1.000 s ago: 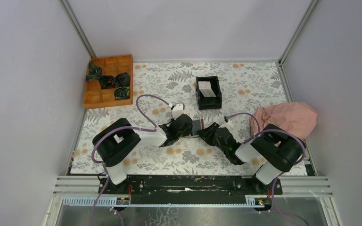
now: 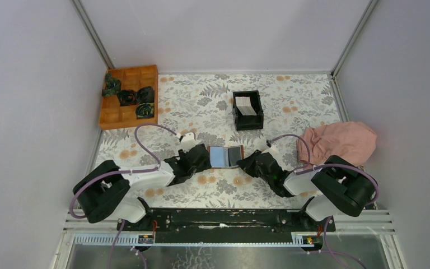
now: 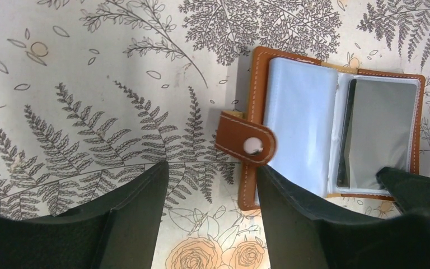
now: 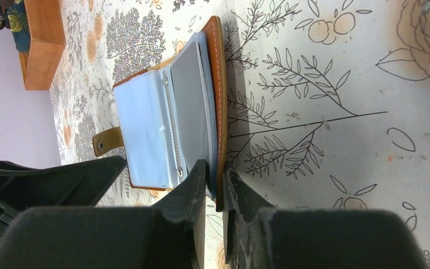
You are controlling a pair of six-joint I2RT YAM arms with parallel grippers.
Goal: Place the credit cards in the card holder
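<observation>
The brown leather card holder [image 2: 218,157] lies open on the patterned table, pale blue sleeves [image 3: 297,129] on its left half, grey sleeves [image 3: 379,129] on the right, its snap tab [image 3: 243,134] sticking out leftward. My left gripper is open just left of the holder, nothing between its fingers. My right gripper is shut on the holder's right edge and the sleeves there. A black box [image 2: 248,123] behind the holder contains white cards [image 2: 244,106].
A wooden tray [image 2: 117,115] with dark items stands at the back left. A pink cloth [image 2: 336,140] lies at the right. The table between tray and box is clear.
My left arm has moved left, off the holder, uncovering its blue half in the top view. My right gripper has stayed at the holder's right edge.
</observation>
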